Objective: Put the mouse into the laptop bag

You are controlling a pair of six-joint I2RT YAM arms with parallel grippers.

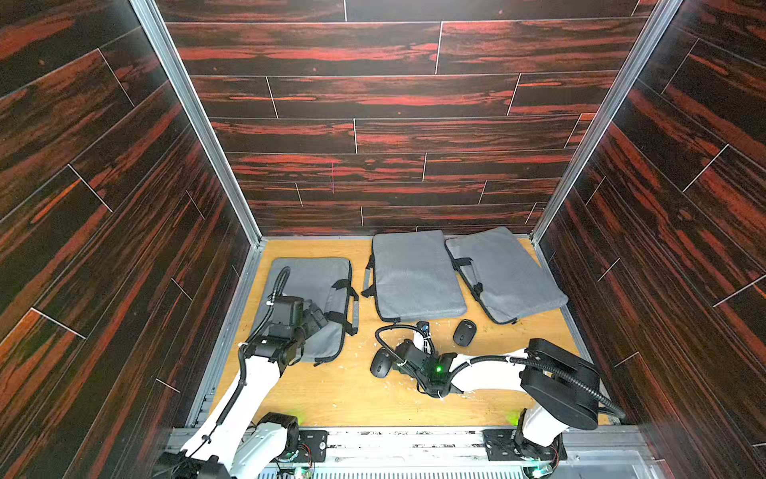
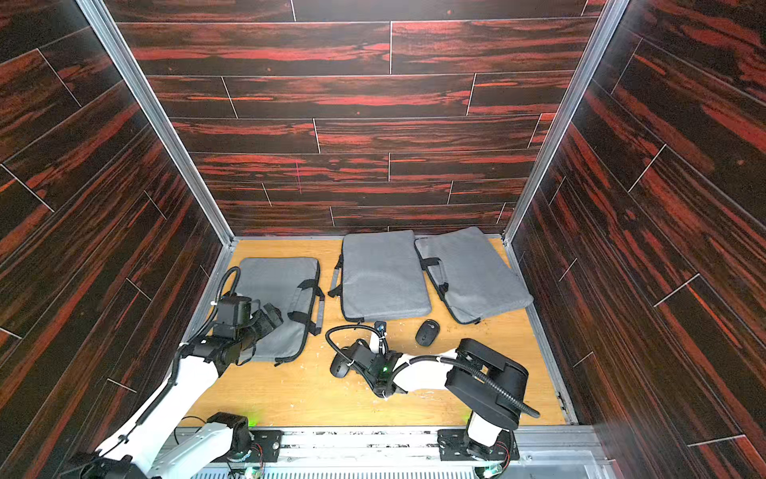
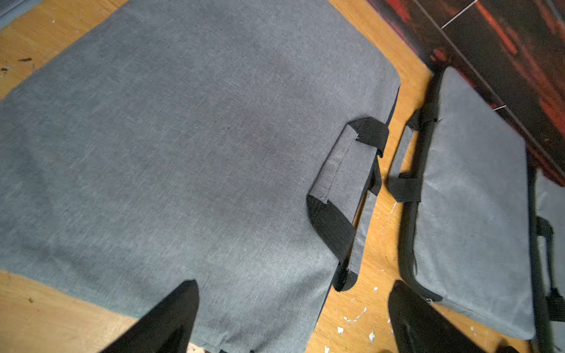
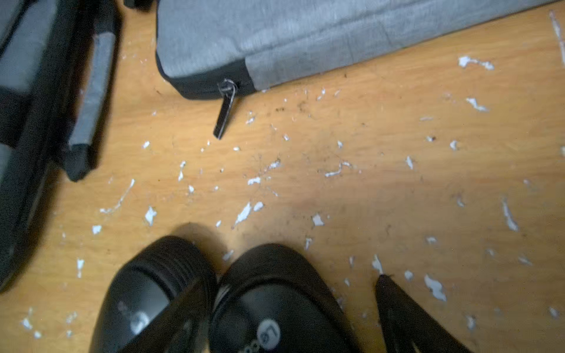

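Note:
One black mouse (image 4: 267,317) lies between the fingers of my open right gripper in the right wrist view. Close beside it, a second black mouse (image 4: 138,294) is partly covered by the left finger; from above, a mouse (image 1: 381,363) shows just left of the right gripper. A third mouse (image 1: 464,332) sits apart, farther right. The grey laptop bag (image 3: 194,147) at the left lies flat, its handles toward the right. Above that bag hangs my left gripper, open and empty.
Two more grey bags, a middle one (image 1: 419,275) and a right one (image 1: 510,275), lie along the back. Wooden table (image 1: 343,399) near the front is bare apart from small white flakes.

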